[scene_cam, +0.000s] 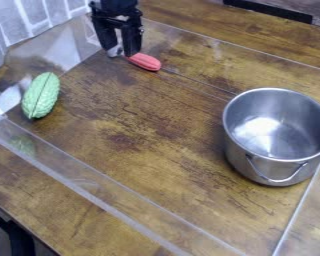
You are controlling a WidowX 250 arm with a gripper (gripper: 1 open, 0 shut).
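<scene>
The dark gripper (120, 42) hangs at the top of the view, just above and left of a small pink elongated object (143, 61) lying on the wooden table. Its fingers are small and dark, and I cannot tell how they stand. A green ridged vegetable-like object (40, 95) lies at the left. A large steel pot (275, 162) with a handle stands empty at the right.
A clear low-walled tray or barrier runs round the work area, along the left and bottom. The middle of the table (143, 130) is bare. A wall of patterned material is at the top left.
</scene>
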